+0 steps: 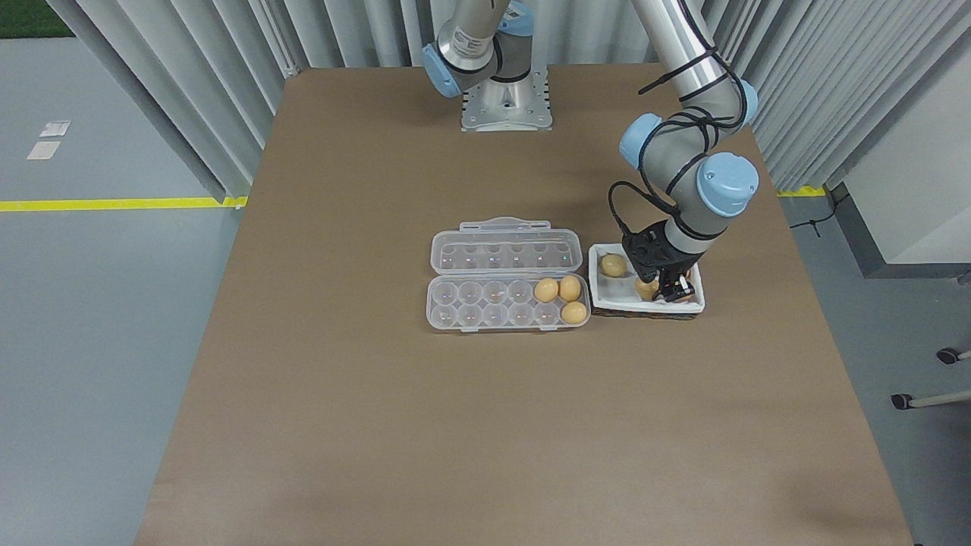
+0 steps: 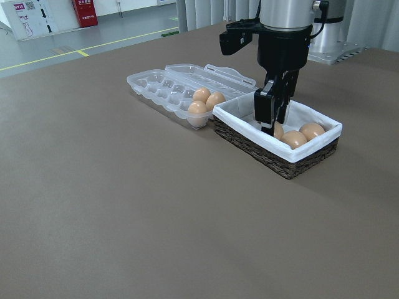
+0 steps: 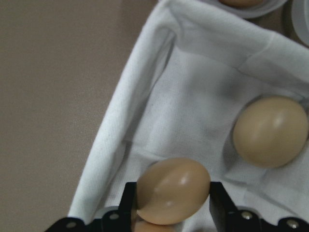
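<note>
A white-lined wicker basket (image 1: 610,291) holds brown eggs. My gripper is down inside it, its two black fingers on either side of an egg (image 3: 173,191), apparently touching it; whether they are closed tight on it I cannot tell. Another egg (image 3: 270,131) lies apart in the basket, and part of a further one shows behind the egg between my fingers. A clear plastic egg carton (image 1: 469,314) lies open left of the basket in the front view, with three eggs (image 1: 573,312) at its right end.
The brown table (image 1: 491,428) is clear in front of the basket and carton. My arm's base (image 1: 505,118) stands at the back edge.
</note>
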